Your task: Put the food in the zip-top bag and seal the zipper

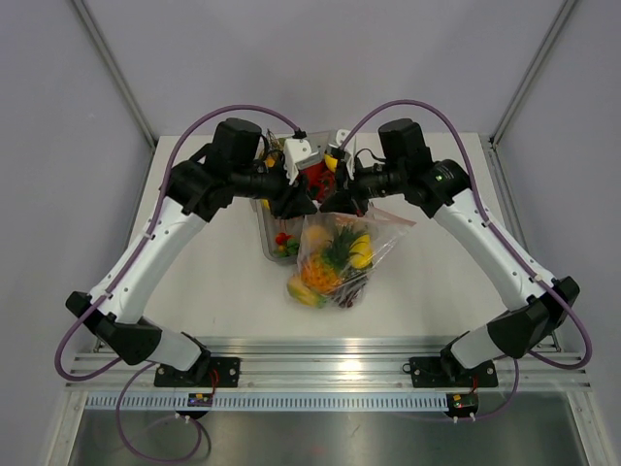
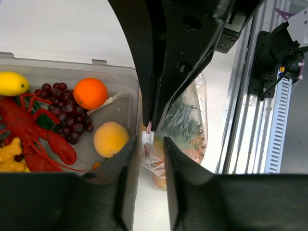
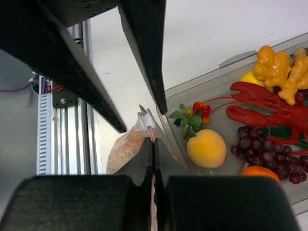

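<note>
A clear zip top bag (image 1: 383, 238) lies on the table, with a pineapple (image 1: 318, 273) and yellow fruit (image 1: 361, 252) showing through its film. Its top edge reaches up to both grippers. In the right wrist view, my right gripper is shut on the pink zipper strip, close beside a whitish slider (image 3: 146, 120). My left gripper is parted, its fingers on either side of the slider with gaps between; the right wrist view shows those fingers (image 3: 153, 82) spread around the bag's corner. Whether the zipper is closed cannot be seen.
Behind the bag stands a grey tray (image 1: 267, 233) holding a red lobster (image 2: 29, 125), grapes (image 2: 67, 110), an orange (image 2: 90, 93) and a peach (image 3: 207, 148). Bare table (image 1: 427, 291) lies right of the bag. The two grippers are almost touching.
</note>
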